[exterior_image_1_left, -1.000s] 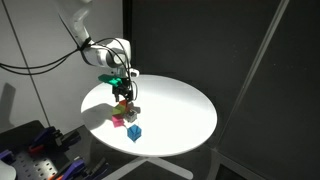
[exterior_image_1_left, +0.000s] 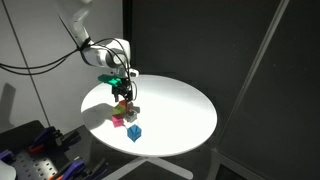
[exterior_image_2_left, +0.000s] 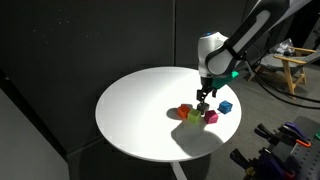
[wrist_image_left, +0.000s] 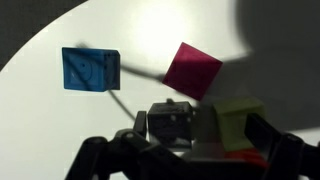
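Note:
My gripper stands open in the wrist view, its dark fingertips at the lower edge. Between them lie a dark grey block (wrist_image_left: 171, 126) near the left finger and a yellow-green block (wrist_image_left: 235, 122) towards the right finger. Beyond these sits a pink-red block (wrist_image_left: 192, 71), turned at an angle, with a blue block (wrist_image_left: 91, 69) to its left. An orange-red block (wrist_image_left: 245, 157) is mostly hidden behind the gripper. From outside, the blue block (exterior_image_1_left: 134, 132) lies apart from the pink (exterior_image_1_left: 118, 121) and green (exterior_image_1_left: 118, 111) blocks. Whether the fingers touch any block cannot be told.
All the blocks rest on a round white table (exterior_image_1_left: 180, 105), whose far side is empty. Beside the table, a chair (exterior_image_2_left: 290, 65) stands in the background. Cables hang around the arm.

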